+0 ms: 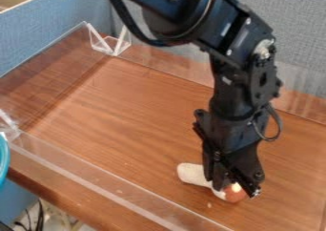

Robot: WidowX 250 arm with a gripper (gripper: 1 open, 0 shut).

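Observation:
A small white object with a red end (195, 175) lies on the wooden table (114, 111) at the lower middle right. My black gripper (234, 181) is down over it, its fingers around or just above the red end, partly hiding it. Whether the fingers touch or hold it I cannot tell.
Clear low walls edge the table, with a clear bracket (110, 40) at the back left. A blue rim (4, 163) shows at the left edge. The left and middle of the table are clear.

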